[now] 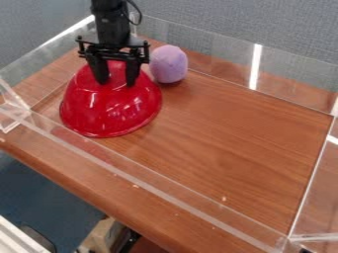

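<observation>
My black gripper (114,69) hangs over a glossy red dome (106,109), an upturned bowl-like piece at the left of the wooden surface, with its fingers reaching down around the top of it. Whether they touch or grip it is unclear. A pale purple ball (169,63) rests just behind and to the right of the dome.
Clear acrylic walls (258,64) border the wooden table (224,158) on its sides. The middle and right of the table are empty. Below the front left edge are a dark floor and a beige object (102,234).
</observation>
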